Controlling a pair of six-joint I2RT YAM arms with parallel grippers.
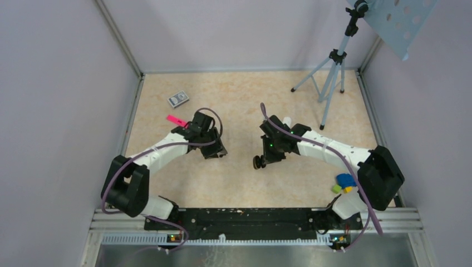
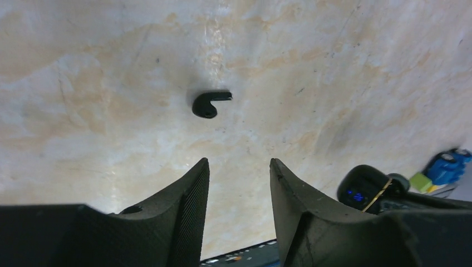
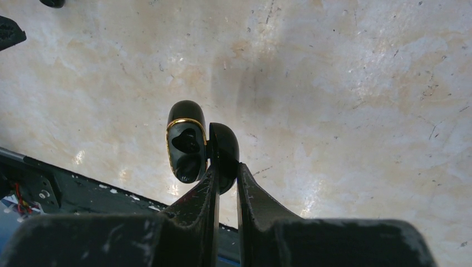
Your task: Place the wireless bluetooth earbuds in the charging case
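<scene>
A single black earbud (image 2: 205, 105) lies flat on the marbled table in the left wrist view, a little beyond the fingertips. My left gripper is open above the table, its fingers apart and nothing between them. In the right wrist view my right gripper is shut on the lid of the charging case (image 3: 187, 142), a glossy black case with a gold trim line. The case stands open, held above the table, with its hollows facing the camera. In the top view the case (image 1: 257, 162) hangs to the right of the left gripper (image 1: 221, 154).
A grey-white box (image 1: 178, 99) and a pink object (image 1: 177, 120) lie at the back left. A tripod (image 1: 332, 75) stands at the back right. A blue item (image 1: 345, 180) and small coloured blocks sit at the right. The table's middle is clear.
</scene>
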